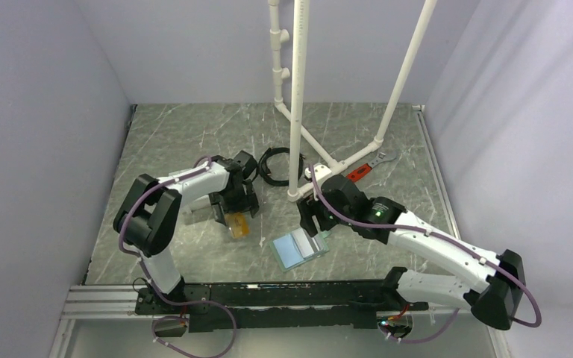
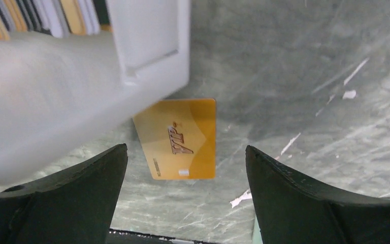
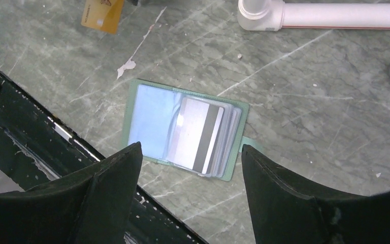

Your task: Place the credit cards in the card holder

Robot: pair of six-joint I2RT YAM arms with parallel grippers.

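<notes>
A gold card (image 2: 177, 140) lies flat on the table, framed between the open fingers of my left gripper. In the top view the gold card (image 1: 237, 225) shows just in front of the left gripper (image 1: 236, 212), with nothing gripped. The card holder (image 3: 150, 122), light blue and green-edged, lies spread open on the table. A white card with a dark stripe (image 3: 195, 133) rests under its clear right-hand sleeve. My right gripper stands open above the holder, empty.
Beside the gold card stands a white box (image 2: 147, 66) holding several upright cards, partly under my left arm. White pipes (image 1: 296, 112), a black cable coil (image 1: 267, 165) and a red-handled wrench (image 1: 362, 171) occupy the back.
</notes>
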